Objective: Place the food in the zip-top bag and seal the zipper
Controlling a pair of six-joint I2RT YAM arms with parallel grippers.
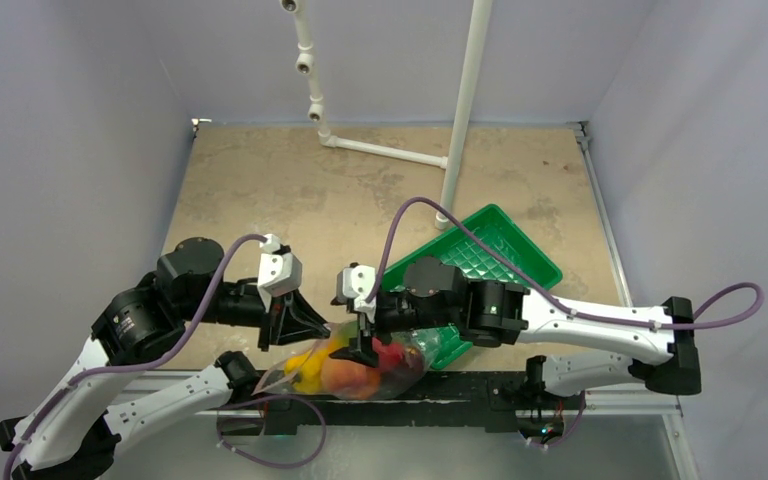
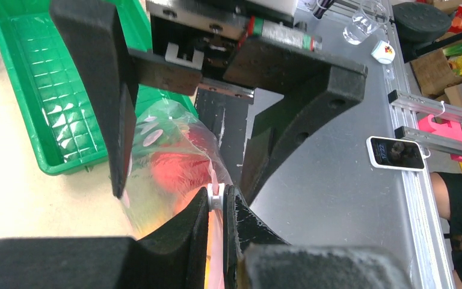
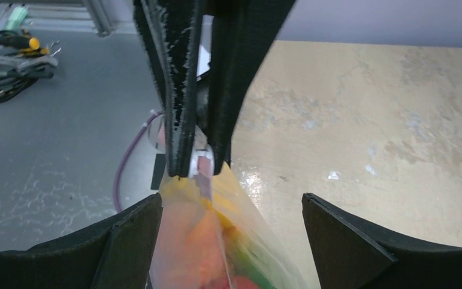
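A clear zip bag (image 1: pixel 400 385) with fruit inside lies at the front of the table: yellow fruit (image 1: pixel 306 372), an orange-red fruit (image 1: pixel 350 378) and a red one (image 1: pixel 392 356). My left gripper (image 1: pixel 322 331) is shut on the bag's white zipper slider (image 2: pixel 216 197), at the edge of the bag. My right gripper (image 1: pixel 348 328) stands open just to the right of the left one. In the left wrist view its two dark fingers (image 2: pixel 120 138) straddle the bag, and the right wrist view shows the slider (image 3: pixel 202 161) between the left fingers, beyond the open right fingers.
Behind the right arm stands an empty green basket (image 1: pixel 495 212). White pipes (image 1: pixel 390 152) rise at the back of the table. The left back of the table (image 1: pixel 250 190) is bare. A black front rail (image 1: pixel 440 388) runs beside the bag.
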